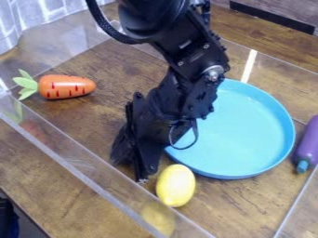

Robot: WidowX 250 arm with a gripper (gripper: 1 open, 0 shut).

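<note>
My black gripper [139, 156] hangs low over the wooden floor of the clear-walled box, its fingertips pointing down just left of a yellow lemon-like object [177, 186]. I see nothing held, though the fingertips are dark and partly hidden, so their opening is unclear. A blue round plate [243, 139] lies to the right, partly behind the arm.
An orange toy carrot [65, 86] lies at the upper left. A purple object [310, 139] sits at the right edge. Transparent walls [87, 172] bound the area; bare wood lies left of the gripper.
</note>
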